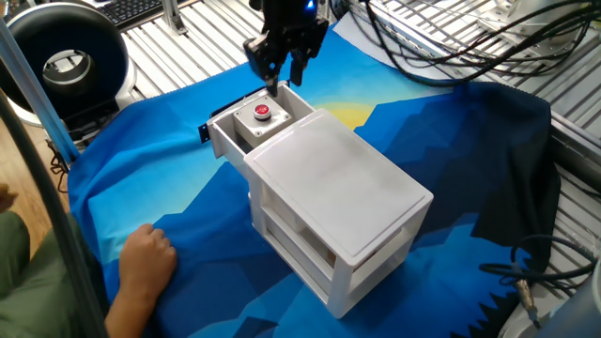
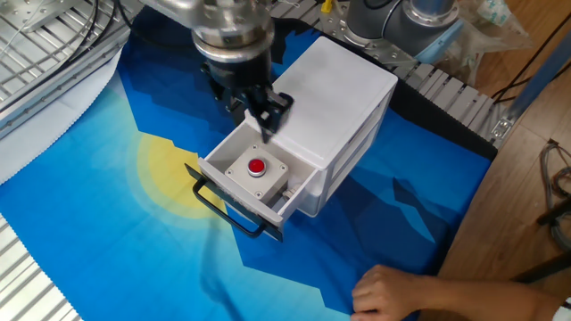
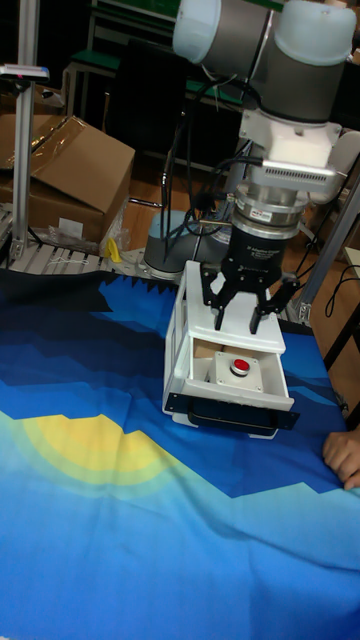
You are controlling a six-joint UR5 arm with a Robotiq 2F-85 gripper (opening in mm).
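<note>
A small white drawer cabinet [image 1: 338,183] stands on the blue cloth, its top drawer [image 2: 299,198] pulled out by the black handle [image 2: 227,210]. Inside that drawer sits a pale square box [image 2: 241,178] with a red push button [image 2: 257,167] on top. My black gripper [image 3: 238,320] hangs above the drawer, near where it meets the cabinet top in the third view. Its two fingers [image 3: 256,323] are apart with nothing between them, and it does not touch the button. The second view shows the gripper nearly side-on.
A person's hand [image 1: 147,261] rests on the cloth beside the cabinet. Loose black cables [image 1: 451,70] run behind at the upper right. The cloth [image 3: 101,533] in front of the drawer is bare.
</note>
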